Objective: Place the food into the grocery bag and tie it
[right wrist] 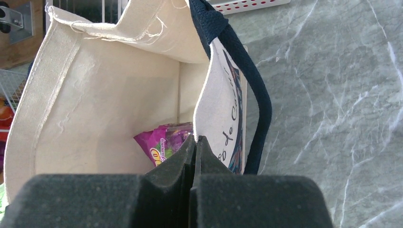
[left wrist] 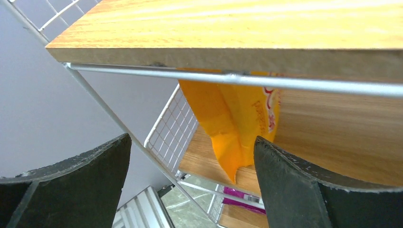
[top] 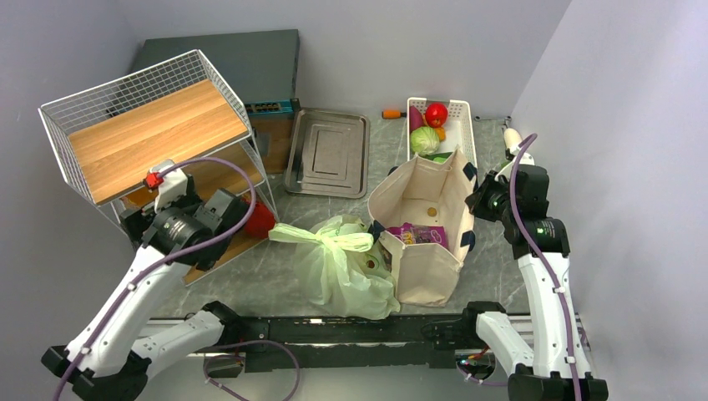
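Note:
The cream canvas bag (top: 423, 271) stands with its mouth spread, a purple snack packet (top: 423, 235) inside. At the bag's right side is my right gripper, shut with a pale sliver of the bag's wall (right wrist: 219, 104) between its fingertips. My left gripper is open and empty in front of the shelf. Beyond its fingers, an orange-yellow food packet (left wrist: 233, 123) stands on the middle shelf, its top hidden by the upper board. A tied pale green bag (top: 346, 271) sits left of the canvas one.
The wooden upper board (left wrist: 228, 28) and a metal rail (left wrist: 304, 84) cross above the left fingers. A white basket (top: 461, 125) with vegetables stands behind the canvas bag. An empty metal tray (top: 330, 154) lies at the back middle. A purple packet (left wrist: 244, 200) shows lower down.

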